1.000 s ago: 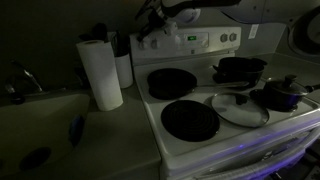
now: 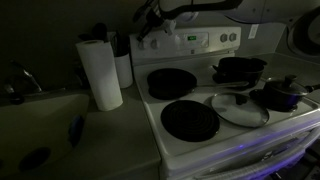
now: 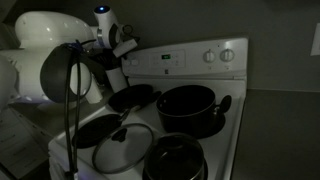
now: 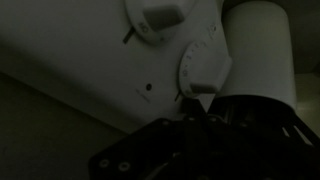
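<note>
My gripper [image 2: 146,28] is at the left end of the white stove's back panel [image 2: 214,40], close to the control knobs. In the wrist view a white knob [image 4: 205,68] lies just past the dark, shut gripper, whose tips are by the knob's lower edge. Whether they touch it is hard to tell in the dim light. Nothing shows between the fingers. A second knob [image 4: 158,14] sits further up the panel. From the other side, the arm's wrist [image 3: 108,28] appears above the panel's left end.
On the cooktop stand a frying pan [image 2: 172,83], a dark pot [image 2: 240,68], a glass lid [image 2: 240,109] and a lidded pan [image 2: 284,93]. Left of the stove are a paper towel roll [image 2: 100,75] and a utensil holder [image 2: 124,70].
My gripper and arm have hardly moved near the panel's left end. The cookware has not moved.
</note>
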